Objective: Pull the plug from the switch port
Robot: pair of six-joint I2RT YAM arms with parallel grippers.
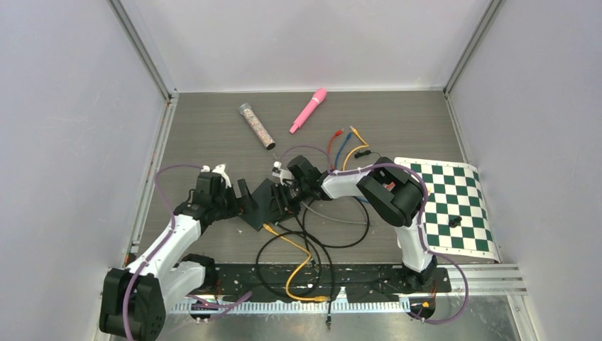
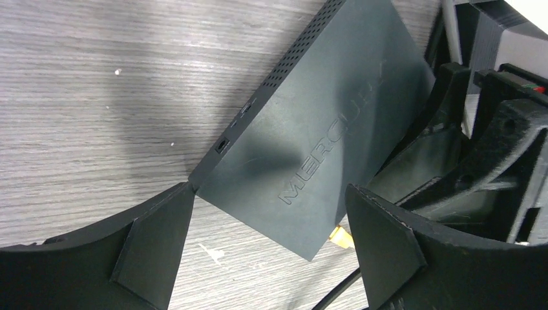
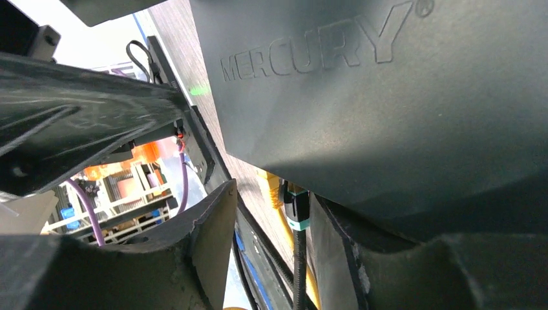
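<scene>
The dark grey MERCURY switch (image 2: 310,129) lies on the table, cables coming from its lower edge. In the right wrist view a black plug with a teal band (image 3: 296,213) sits at that edge, beside a yellow plug (image 3: 267,187). My right gripper is open, its fingertips either side of the black plug, just under the switch edge. My left gripper (image 1: 243,200) is open at the switch's left end; in the left wrist view its fingers frame the switch's corner, with nothing clearly held between them.
A pink microphone (image 1: 307,112) and a bead-filled tube (image 1: 257,126) lie at the back. Short coloured cables lie behind the right arm, a checkered board (image 1: 447,213) at right. Looped black and yellow cables cover the front middle; the back right is clear.
</scene>
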